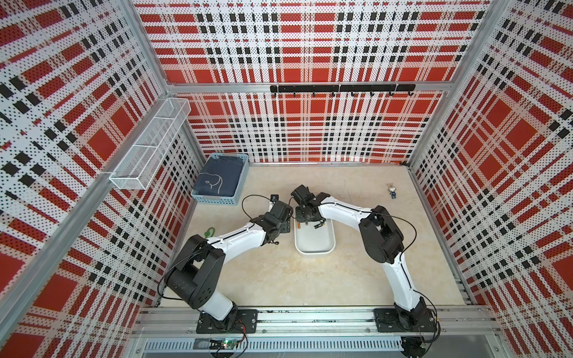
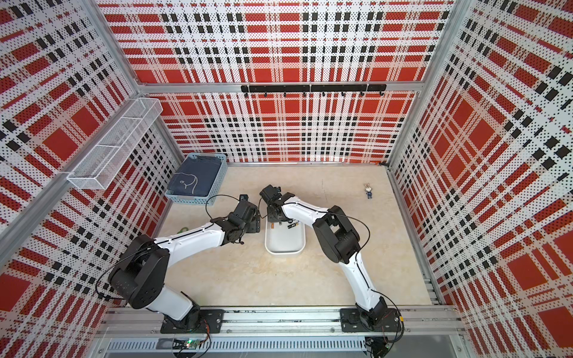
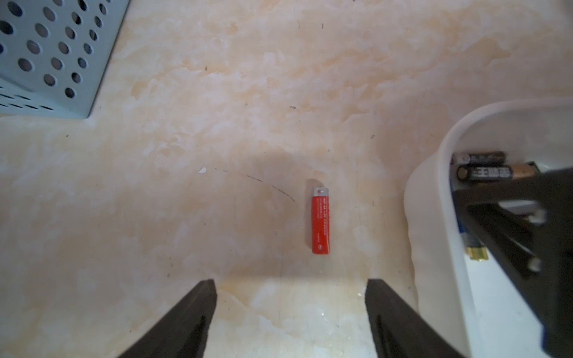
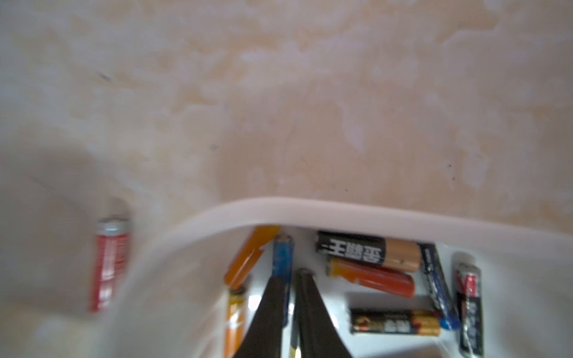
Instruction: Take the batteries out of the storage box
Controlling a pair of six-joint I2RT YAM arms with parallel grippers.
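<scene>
The white storage box (image 1: 315,241) holds several batteries, among them a black one (image 4: 367,247), an orange one (image 4: 370,277) and a blue one (image 4: 282,256). A red battery (image 3: 320,220) lies on the table left of the box. My left gripper hangs open above the table beside it, nothing between its fingers. My right gripper is inside or just over the box's left part, its fingertips close together near the blue battery; the blur hides whether anything is between them.
A blue perforated basket (image 1: 241,176) with dark cloth is at the back left. A small figurine (image 1: 392,191) stands at the right. A green object (image 1: 209,232) lies at the far left. The front table is clear.
</scene>
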